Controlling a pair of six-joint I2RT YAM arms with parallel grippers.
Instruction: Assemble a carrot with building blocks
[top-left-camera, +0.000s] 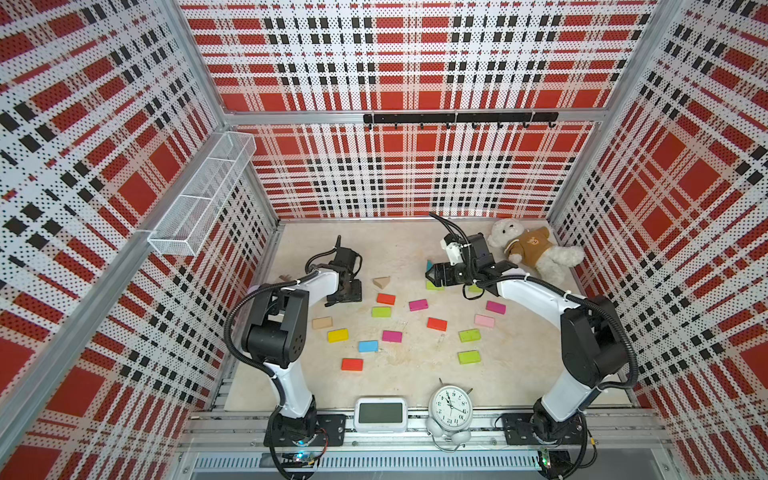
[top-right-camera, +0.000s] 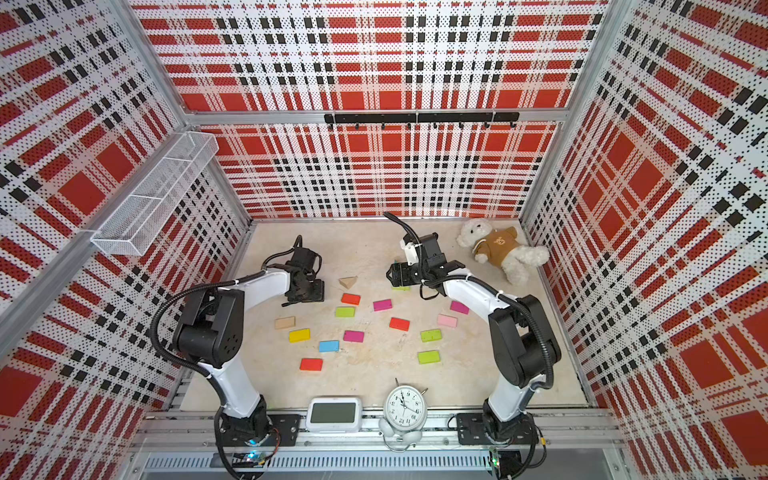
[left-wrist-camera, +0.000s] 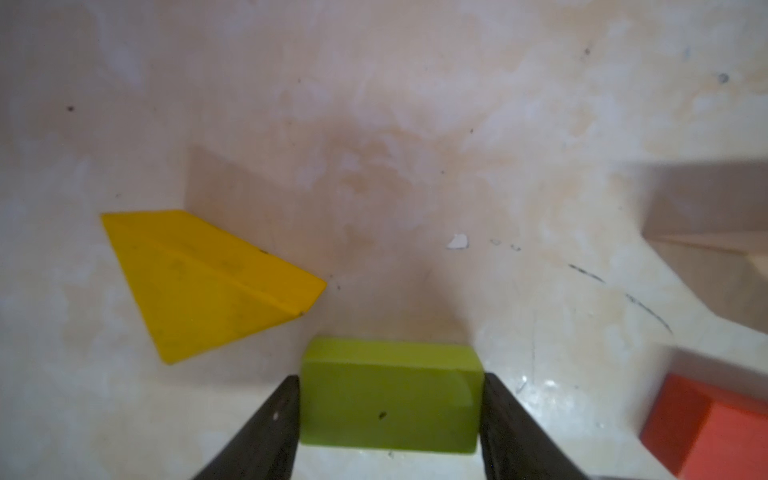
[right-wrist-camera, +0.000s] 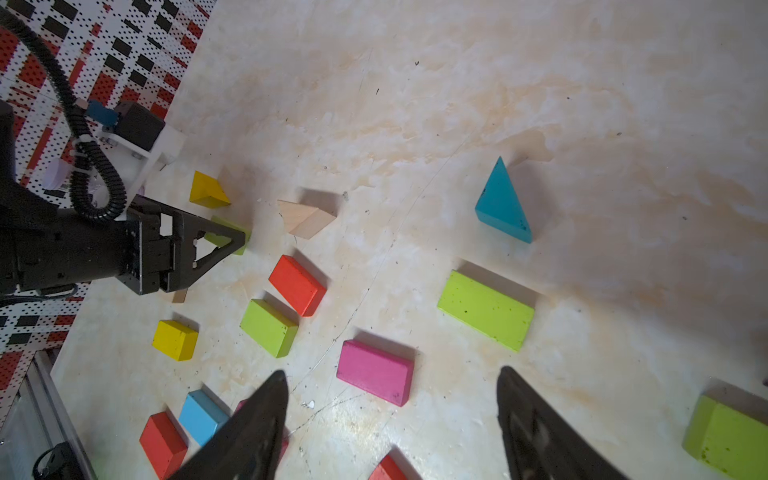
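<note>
In the left wrist view, a green block (left-wrist-camera: 384, 412) lies between the fingers of my left gripper, one finger close against each end. Whether they press on it cannot be told. A yellow wedge (left-wrist-camera: 204, 280) lies just beyond to its left, and a tan wedge (left-wrist-camera: 720, 276) and red block (left-wrist-camera: 712, 432) are to the right. In the right wrist view, my right gripper is open and empty above the table. Ahead of it are a teal wedge (right-wrist-camera: 502, 206), a green block (right-wrist-camera: 486, 310) and a magenta block (right-wrist-camera: 376, 370).
Several more blocks cover the middle of the table, among them a yellow one (top-left-camera: 338, 335) and a blue one (top-left-camera: 368, 346). A teddy bear (top-left-camera: 536, 248) sits at the back right. Two clocks, one round (top-left-camera: 450, 406), stand at the front edge. The back middle is clear.
</note>
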